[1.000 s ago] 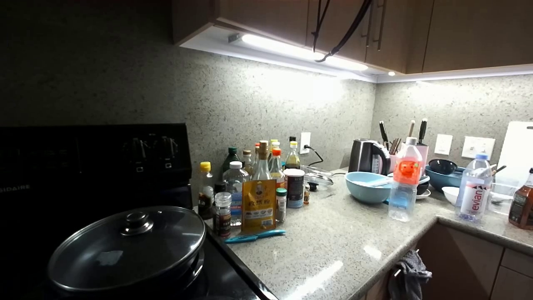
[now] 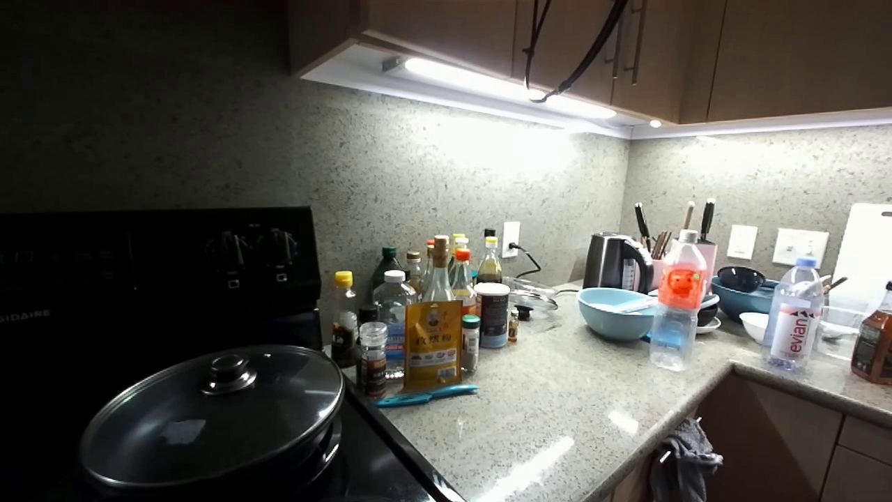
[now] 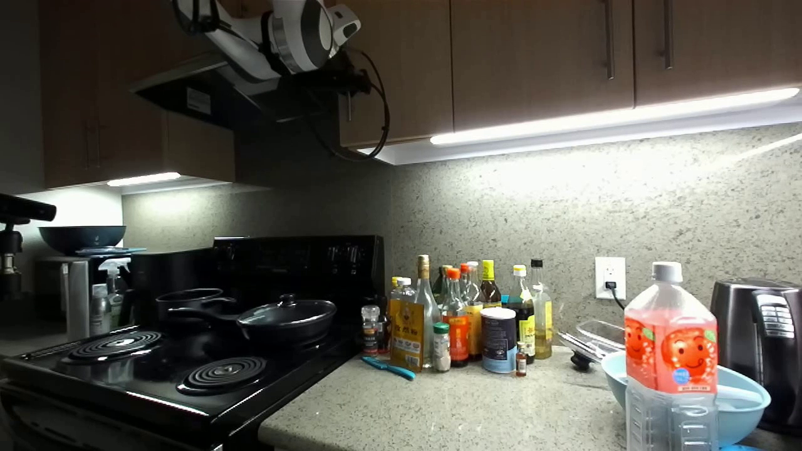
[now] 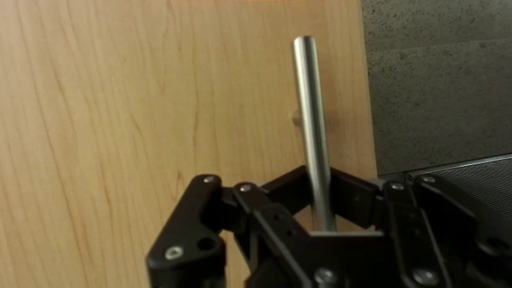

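Observation:
A straight metal bar handle (image 4: 312,105) stands off a pale wooden cabinet door (image 4: 158,86) in the wrist view. My gripper is shut around this handle, with one black finger (image 4: 290,188) on each side of the bar. In exterior view 2 the white arm (image 3: 297,37) reaches up to the upper cabinets beside the range hood; the gripper's fingers are too dark to make out there. A short piece of handle (image 3: 349,106) shows just below the arm. Only a hanging black cable (image 2: 585,63) of the arm appears in exterior view 1.
The range hood (image 3: 199,101) is close beside the arm. Below are a stove with a lidded pan (image 3: 289,319), several sauce bottles, and a clear bottle with a red label (image 3: 669,349). A blue bowl (image 2: 614,314) rests on the counter. The counter's front stretch is bare.
The hanging cable has shifted very slightly in exterior view 1. Nothing on the counter or stove has moved.

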